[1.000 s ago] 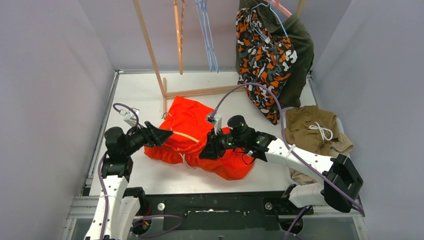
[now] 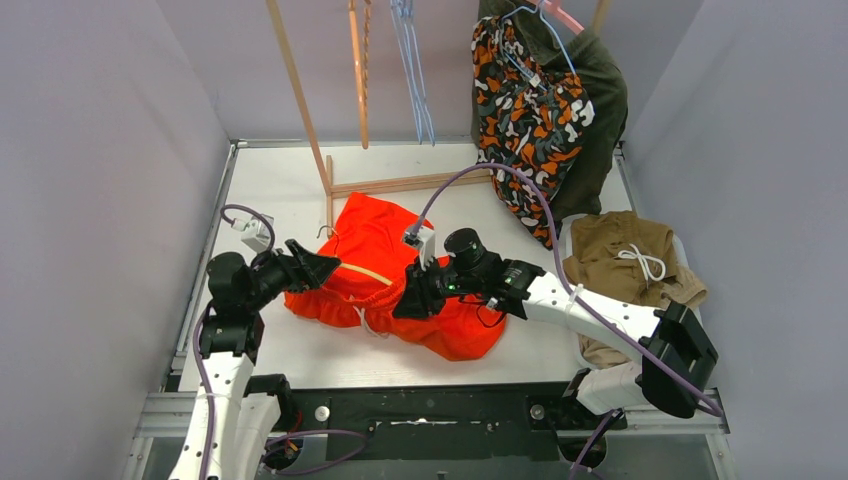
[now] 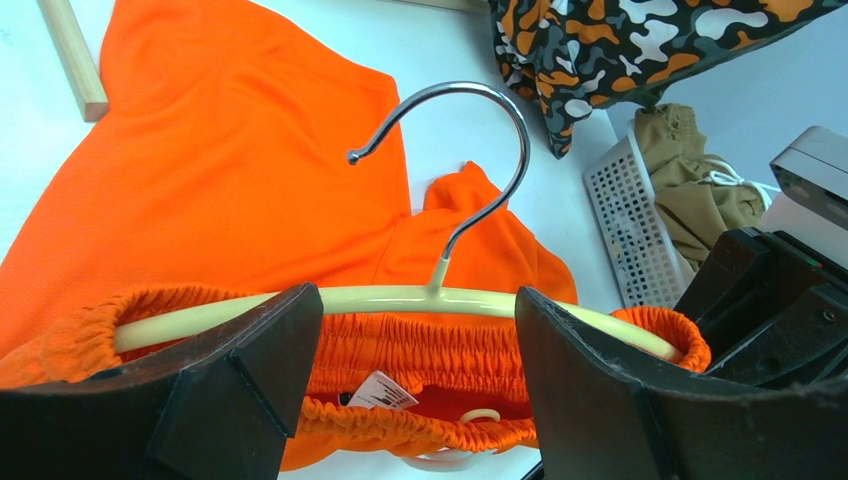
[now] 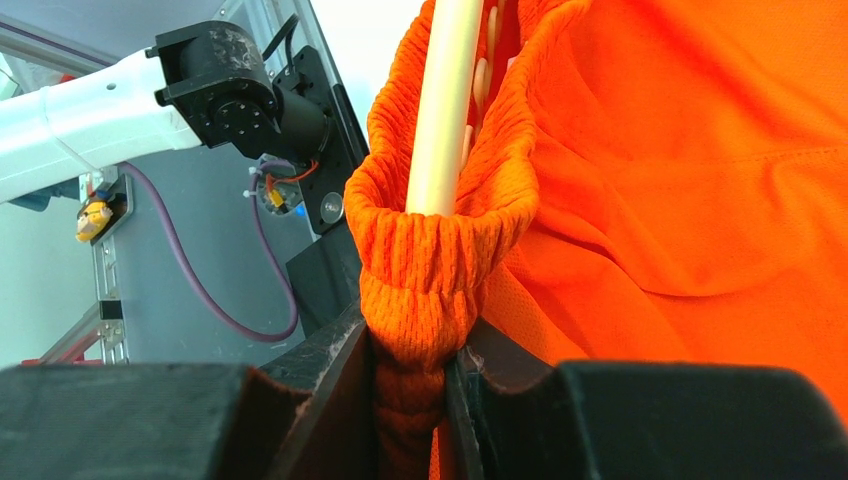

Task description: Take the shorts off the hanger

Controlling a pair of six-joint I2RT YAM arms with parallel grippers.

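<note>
Orange shorts (image 2: 455,335) lie spread on the white table, their waistband round a cream hanger (image 3: 385,298) with a chrome hook (image 3: 500,195). My left gripper is part open at the hanger's middle, its fingers apart over the bar. My right gripper is shut on the bunched waistband (image 4: 420,270) at one end of the hanger, the bar poking out of the fabric above it.
A basket (image 3: 625,225) of khaki clothing (image 2: 625,255) stands at the right. Camouflage (image 2: 525,120) and olive garments hang from a wooden rack (image 2: 400,185) at the back, with empty hangers beside them.
Both arms have shifted slightly leftward in the top view since a second ago, with the hanger and waistband moving a little along with them.
</note>
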